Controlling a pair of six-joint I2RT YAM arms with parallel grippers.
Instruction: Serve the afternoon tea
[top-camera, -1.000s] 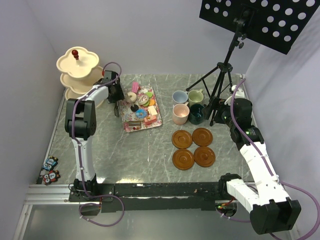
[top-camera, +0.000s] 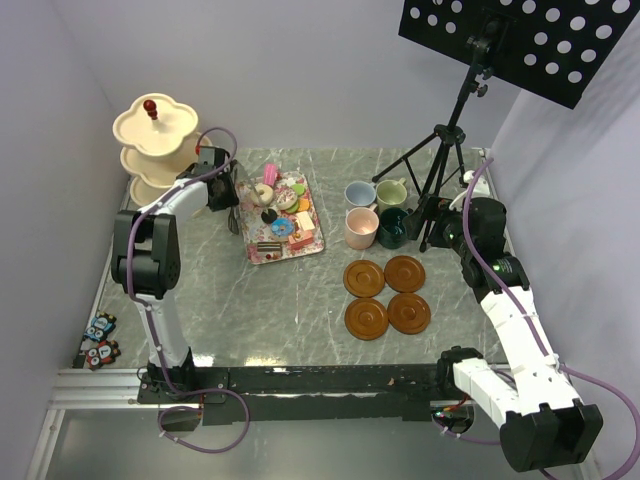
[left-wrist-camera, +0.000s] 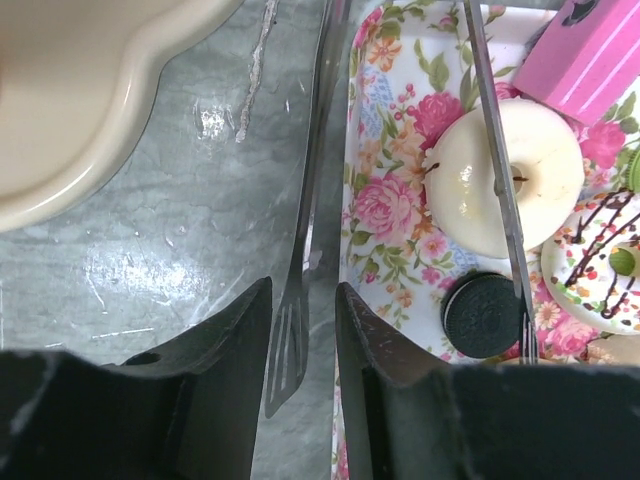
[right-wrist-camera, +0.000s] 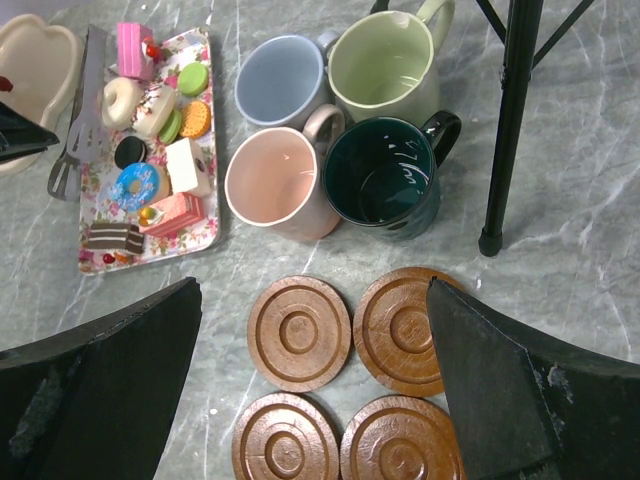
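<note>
My left gripper hovers over silver tongs at the left edge of the floral tray, its fingers slightly parted around one long arm of them; whether it grips is unclear. Sweets lie on the tray: a white donut, sandwich cookie, pink cake, blue donut. A cream tiered stand is at back left. My right gripper is open above four wooden coasters. Four mugs stand behind them.
A black music stand rises at the back right, one leg beside the mugs. The front middle of the marble table is clear. Two small dark figures lie at the left front.
My left arm has shifted slightly left and toward the table's front. The right arm has barely moved, and the tongs on the table have spread open, one of their arms now over the tray; the other things appear unchanged.
</note>
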